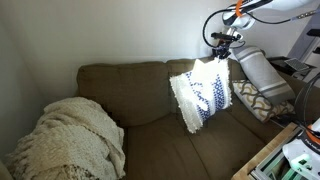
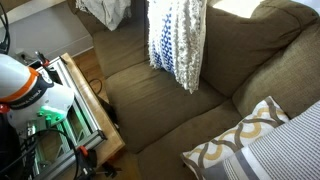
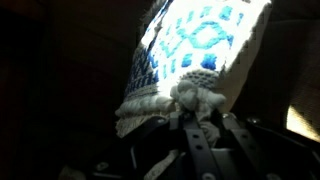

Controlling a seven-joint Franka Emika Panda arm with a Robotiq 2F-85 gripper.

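A blue-and-white patterned pillow hangs by its top corner from my gripper, above the brown couch. In the wrist view my gripper is shut on a bunched white corner of the pillow, whose blue pattern spreads out beyond the fingers. Only the lower part of the pillow shows in the second exterior view, over the couch seat; the gripper is out of that frame.
The brown couch has a bare middle seat. A cream knitted blanket lies at its left end. A grey-striped pillow and a patterned pillow rest at the right. A wooden-edged table carries the robot base.
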